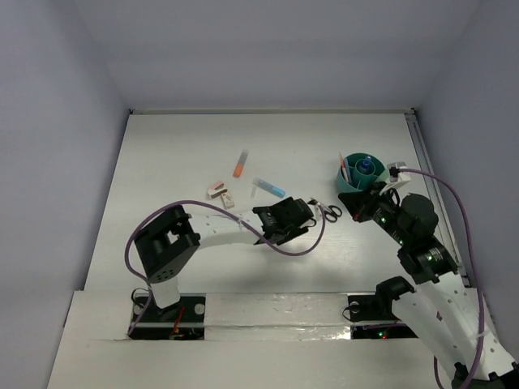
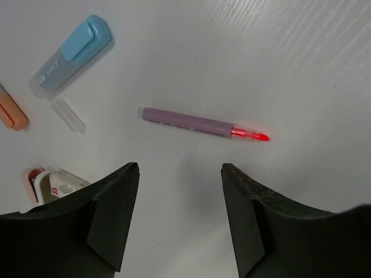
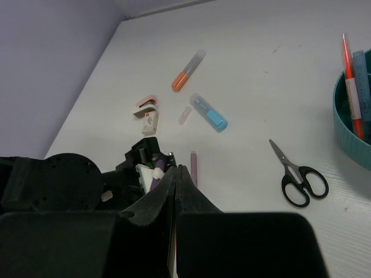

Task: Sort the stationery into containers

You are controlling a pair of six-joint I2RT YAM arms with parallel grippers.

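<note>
My left gripper (image 1: 296,227) hangs open over a pink marker (image 2: 185,121) with a red tip, lying on the table between and beyond its fingers in the left wrist view. A blue highlighter (image 1: 269,187), a clear cap (image 2: 68,115), an orange highlighter (image 1: 240,164), a pink-and-white item (image 1: 216,189) and an eraser (image 1: 227,200) lie farther back. Scissors (image 3: 295,179) lie to the right. A teal container (image 3: 348,139) holds pens and other items. My right gripper (image 1: 361,209) is shut, with nothing visible between its fingers, just front-left of the container.
The white table (image 1: 170,146) is clear at the back and left, bounded by grey walls. The left arm covers much of the near-middle table in the top view, hiding the pink marker there.
</note>
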